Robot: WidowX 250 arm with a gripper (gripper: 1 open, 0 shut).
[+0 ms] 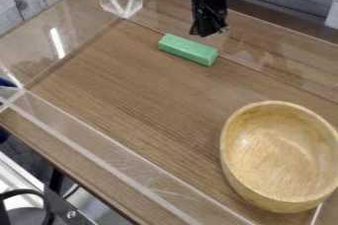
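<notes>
The black gripper [209,24] hangs at the top centre of the camera view, above and behind a green block [188,49] that lies on the wooden table [132,101]. I see nothing held between its fingers; it looks shut, though it is small and dark. A large round light-wood bowl [278,155] stands at the lower right, well apart from the block.
Clear plastic strips or edges run along the left and lower left of the table. A clear angular piece [122,0] stands at the upper left. Dark cables lie at the bottom left. The middle of the table is free.
</notes>
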